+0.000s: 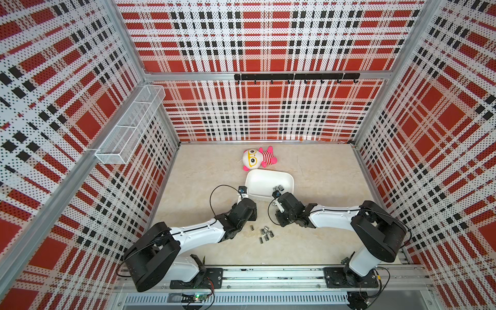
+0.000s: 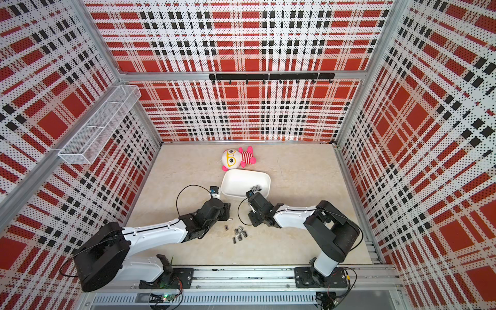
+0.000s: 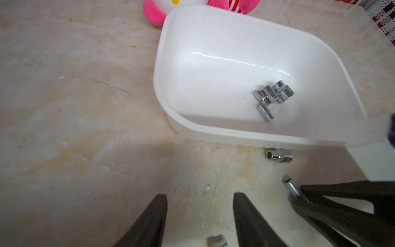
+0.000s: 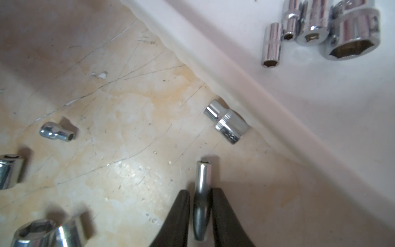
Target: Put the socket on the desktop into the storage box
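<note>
A slim chrome socket (image 4: 202, 197) lies on the desktop between the fingers of my right gripper. The fingers stand close around it, a narrow gap showing on its left side. A stepped socket (image 4: 227, 121) rests against the foot of the white storage box (image 3: 246, 138). Inside the box, a cluster of several sockets (image 3: 269, 92) sits toward the right. My left gripper is open and empty, over the desktop in front of the box. Another socket (image 3: 218, 242) shows at that view's bottom edge. More loose sockets (image 1: 266, 234) lie in front of both grippers.
A pink and white plush toy (image 1: 258, 157) lies right behind the box. The right gripper's dark fingers enter the left wrist view from the right. Bare desktop (image 1: 320, 175) stretches to the right of the box. A wire basket (image 1: 131, 124) hangs on the left wall.
</note>
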